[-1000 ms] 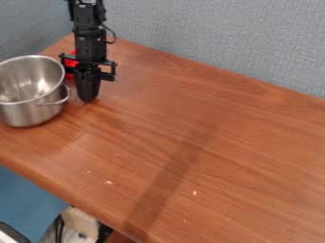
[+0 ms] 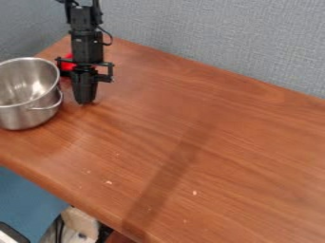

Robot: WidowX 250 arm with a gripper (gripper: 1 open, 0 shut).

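Observation:
My black gripper [image 2: 86, 87] reaches down from the top left to just above the wooden table [image 2: 203, 142], right beside a steel pot [image 2: 26, 100] with a wire handle. Its fingers look closed, with nothing visible between them. A red object [image 2: 66, 65] sits behind the gripper and pot, mostly hidden by them.
Most of the tabletop to the right and front is clear apart from small specks. Grey walls border it at the back and left. The table's edge runs along the lower left, with blue floor beyond.
My gripper has shifted very slightly to the left. The pot also sits marginally further left than a second ago.

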